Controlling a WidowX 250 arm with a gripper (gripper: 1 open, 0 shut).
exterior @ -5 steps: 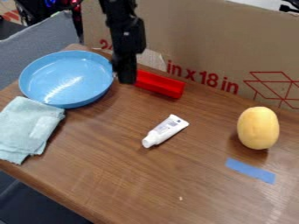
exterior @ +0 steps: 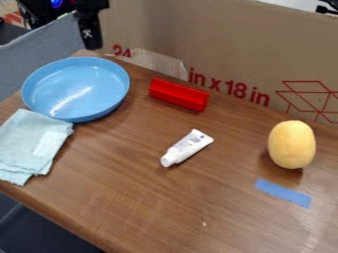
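My dark gripper [exterior: 90, 30] hangs at the top left edge of the view, above and behind the blue plate, mostly cut off by the frame; how its fingers stand is unclear. The blue plate [exterior: 74, 89] lies at the left. A red block [exterior: 179, 95] lies right of it against the cardboard. A white tube [exterior: 187, 147] lies near the middle. A yellow potato-like object [exterior: 292, 145] stands at the right.
A folded pale cloth [exterior: 30, 146] lies at the front left below the plate. A blue tape strip [exterior: 283, 193] is at the right. A cardboard wall [exterior: 218, 44] closes the back. The front middle of the table is clear.
My gripper has moved up and to the left, away from the red block and the plate's right side. The objects on the table look unmoved.
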